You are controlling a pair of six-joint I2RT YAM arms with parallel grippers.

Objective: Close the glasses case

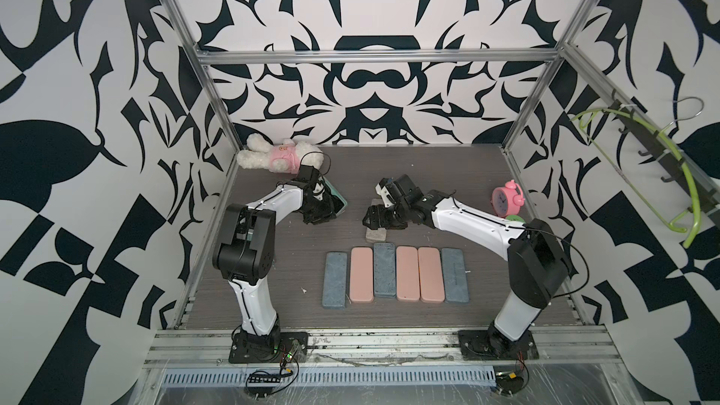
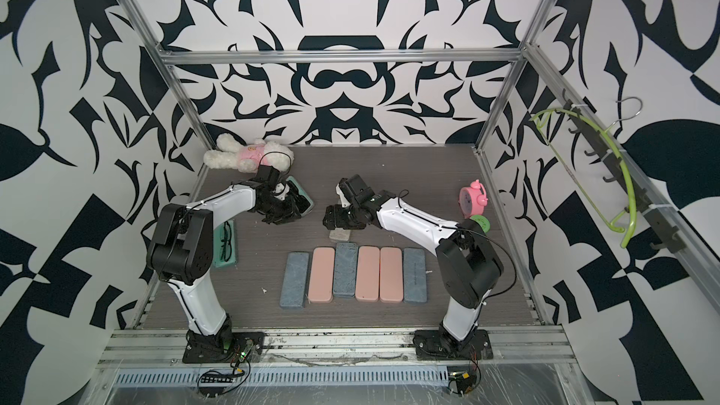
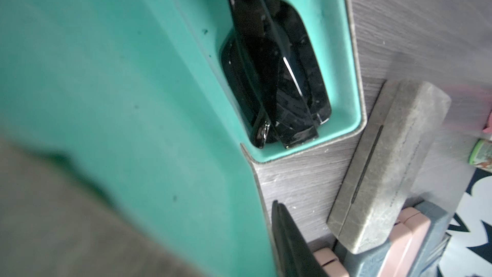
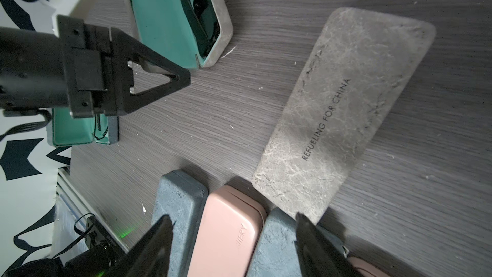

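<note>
The glasses case [image 3: 353, 66] is spread open, teal inside, with black glasses [image 3: 287, 61] in its base. Its raised lid [image 3: 153, 148] fills much of the left wrist view, very close to the camera. My left gripper [image 1: 330, 215] is at the case. One dark finger [image 3: 289, 241] shows along the lid's rim; the lid hides the other, so its grip does not show. In the right wrist view, that gripper appears near the lid's front corner. My right gripper has its fingers apart, nothing held, above a shut grey case [image 4: 343, 118].
Several shut blue and pink cases stand in a row, including a pink one [image 4: 223, 236]. A second open teal case [image 2: 225, 243] lies at the left. A plush toy [image 1: 283, 156] and pink clock [image 1: 507, 198] sit near the walls. Table is clear behind the right gripper.
</note>
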